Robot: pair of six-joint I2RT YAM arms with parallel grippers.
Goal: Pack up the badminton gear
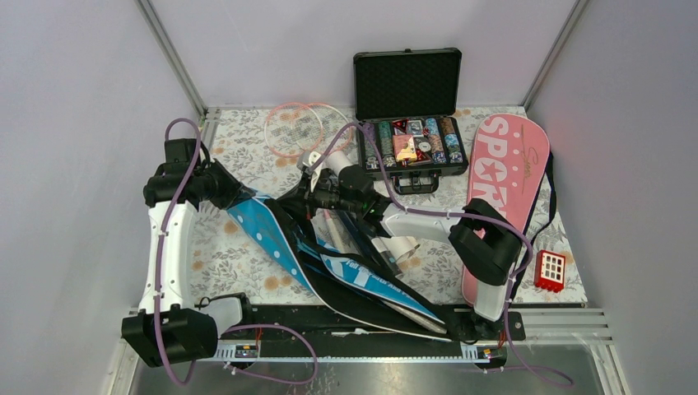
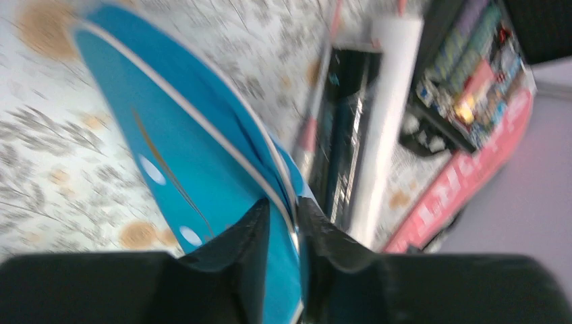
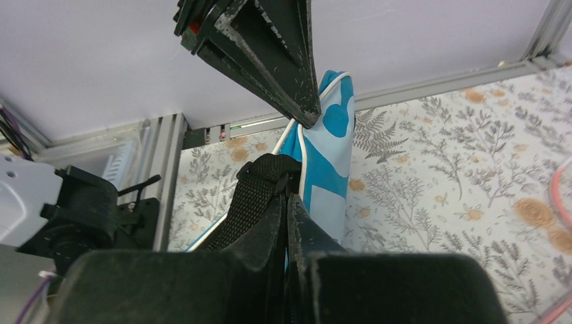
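The blue racket bag (image 1: 265,234), with white dots, white piping and black straps, stretches across the left of the table to its front edge. My left gripper (image 1: 245,196) is shut on its upper end; white-piped blue cloth (image 2: 202,135) runs between the fingers in the left wrist view. My right gripper is shut just beside that end, its tips against a black strap (image 3: 260,192); whether the strap is pinched is hidden. Two pink-framed rackets (image 1: 294,130) lie at the back, partly under the right arm.
An open case of poker chips (image 1: 416,148) stands at the back middle. A pink skateboard-shaped bag (image 1: 502,169) lies on the right, near a small red box (image 1: 550,271). White and dark tubes (image 1: 395,247) lie under the right arm. Bare cloth shows at the left.
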